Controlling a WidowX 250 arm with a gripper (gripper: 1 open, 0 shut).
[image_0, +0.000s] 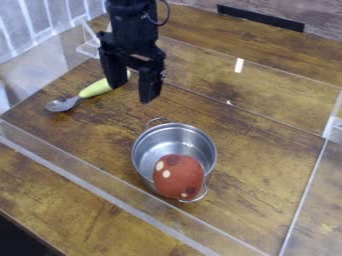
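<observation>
The black gripper (132, 80) hangs over the table at upper left, open, its fingers pointing down beside a pale green elongated object (94, 89). A grey spoon-like utensil (64, 104) lies left of the green object. A steel pot (174, 140) stands at lower centre, with a red round lid-like or ball-like object (179, 176) with pale spots at its front part.
The wooden table (254, 110) is bare on the right and at the back. Clear panels edge the table at left and right.
</observation>
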